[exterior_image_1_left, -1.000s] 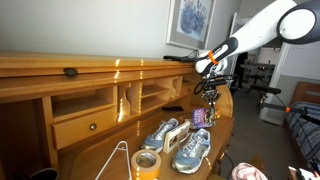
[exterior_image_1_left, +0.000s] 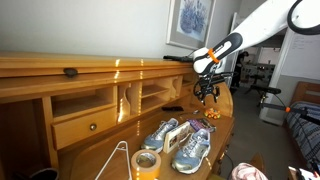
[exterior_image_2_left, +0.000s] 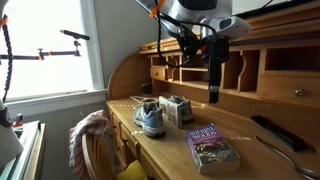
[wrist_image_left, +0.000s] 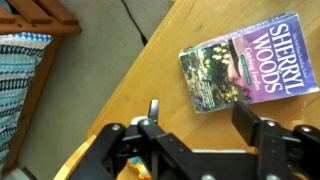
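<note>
A thick paperback book (exterior_image_2_left: 213, 152) with a purple and flowered cover lies face up on the wooden desk (exterior_image_2_left: 165, 150). Above it, clear of the cover, hangs my gripper (exterior_image_2_left: 214, 90), its fingers pointing down. In the wrist view the book (wrist_image_left: 245, 65) is beyond the fingertips, toward the upper right. The gripper there has its fingers spread apart, with nothing held between them. From the far side, my gripper (exterior_image_1_left: 209, 97) shows over the right end of the desk.
Grey-blue shoes (exterior_image_1_left: 190, 152) and a white-framed box (exterior_image_2_left: 171, 111) stand farther along the desk, with a roll of yellow tape (exterior_image_1_left: 147, 163). A silver utensil lies by the book. Shelves and drawers (exterior_image_1_left: 85, 125) line the back.
My gripper has risen from near the desk. The book, which looked more upright below it a second ago, now lies flat beneath it. The shoes and tape have not moved.
</note>
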